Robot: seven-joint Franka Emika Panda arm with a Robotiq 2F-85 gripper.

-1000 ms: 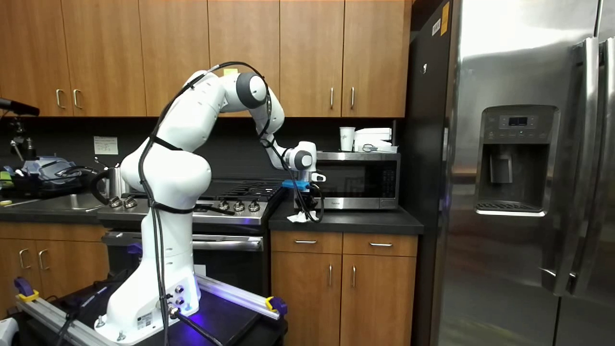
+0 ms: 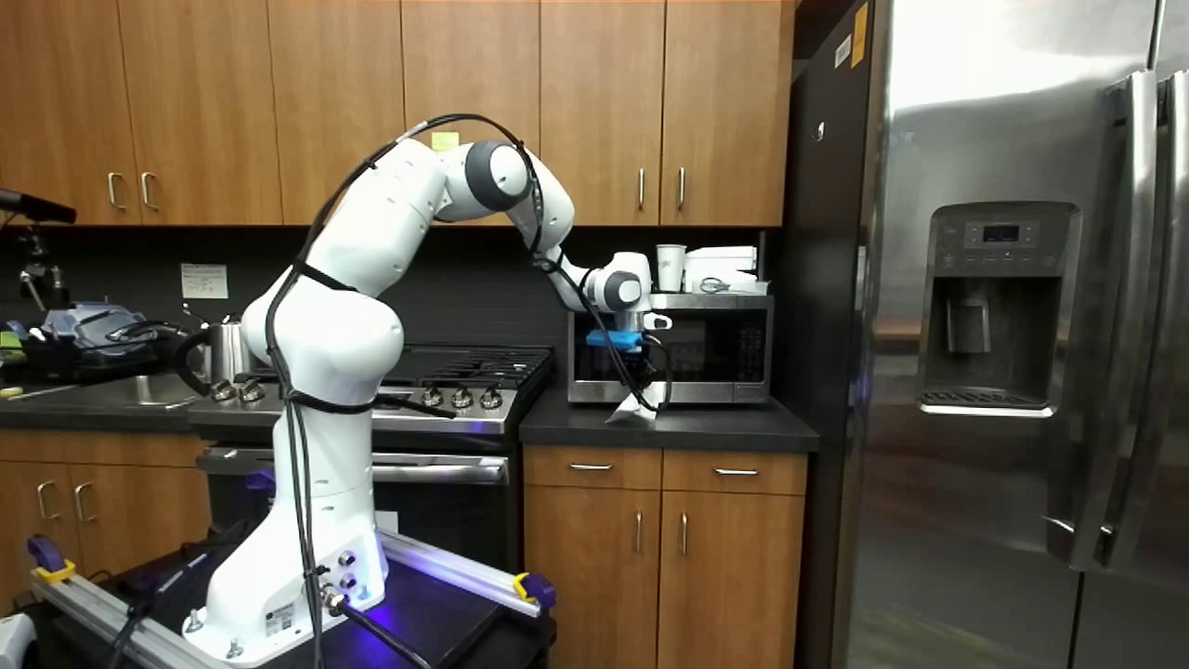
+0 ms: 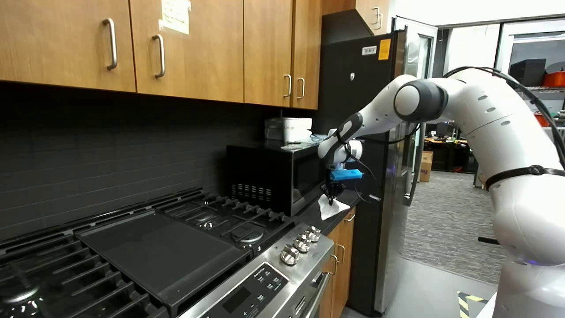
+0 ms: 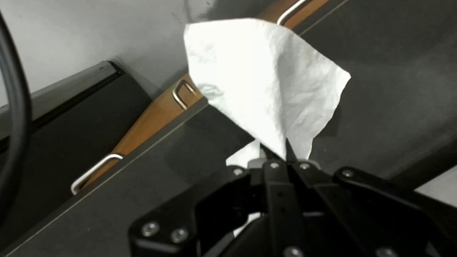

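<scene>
A crumpled white paper towel (image 4: 240, 72) spreads out from the tips of my gripper, which is shut on it. One fold of the sheet runs in between the fingertips, and a small corner sticks out on their left side. In exterior view 2 the towel (image 3: 331, 207) hangs below the gripper (image 3: 331, 198) at the counter's front edge. Exterior view 1 has the towel (image 2: 642, 401) just above the dark counter (image 2: 725, 422), in front of the microwave; how far it is clear of the surface is hard to tell.
The microwave (image 2: 713, 346) stands right behind the gripper, with a white cup (image 2: 670, 268) and white containers (image 2: 720, 266) on top. To the left is the gas stove (image 3: 233, 222); to the right, the fridge (image 2: 992, 479). The counter's right part is bare.
My gripper has moved to the right along the counter and up a little, carrying the towel. Earlier the towel lay bunched on the counter near the stove; now it hangs more freely.
</scene>
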